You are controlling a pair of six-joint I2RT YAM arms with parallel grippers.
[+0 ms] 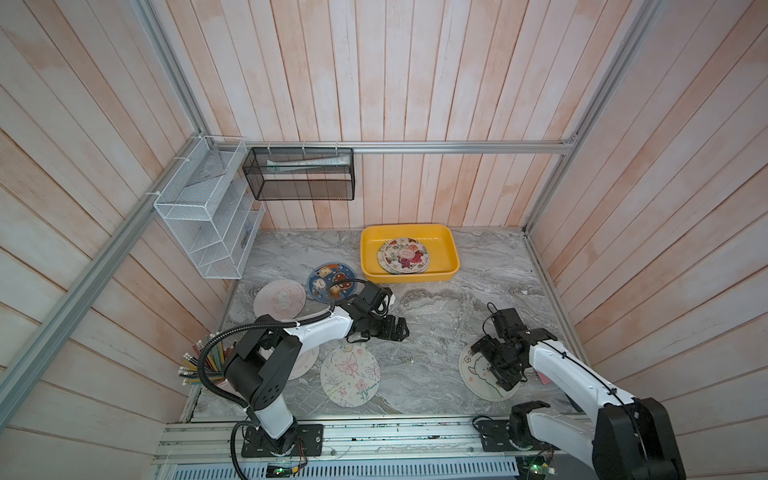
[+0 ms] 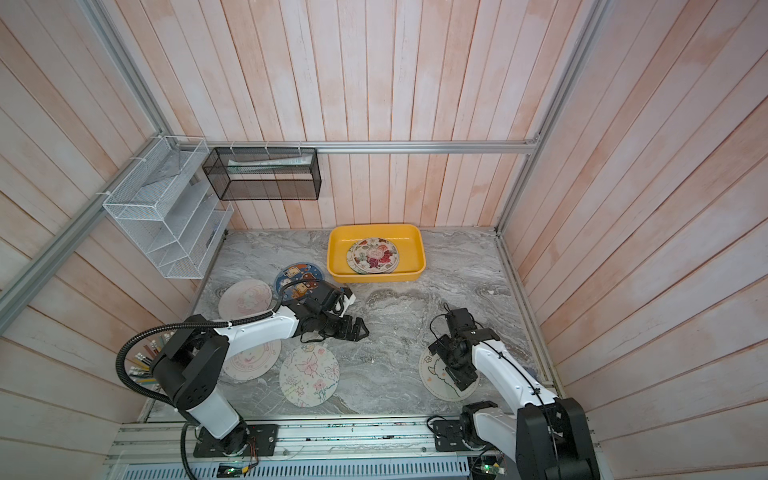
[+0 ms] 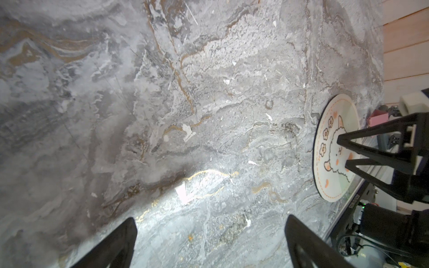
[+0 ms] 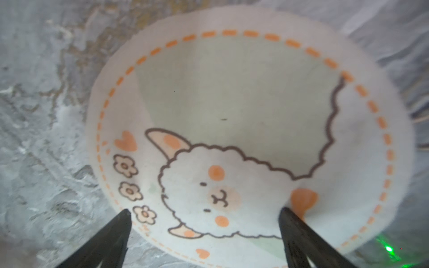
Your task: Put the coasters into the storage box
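My right gripper stands open over a pale round coaster with a fluffy animal face and orange dashed edge. Both right fingertips appear above that coaster's near part in the right wrist view, nothing gripped. My left gripper is open above bare tabletop. Near the left arm lie a floral coaster, a pink-toned coaster, a blue coaster and a pale coaster partly under the arm. The yellow storage box at the back contains coasters stacked overlapping, a flower-patterned one on top.
White wire shelves and a black mesh basket hang at the back left. Several pencils stick up by the left wall. Marble tabletop is bare between the arms and right of the box.
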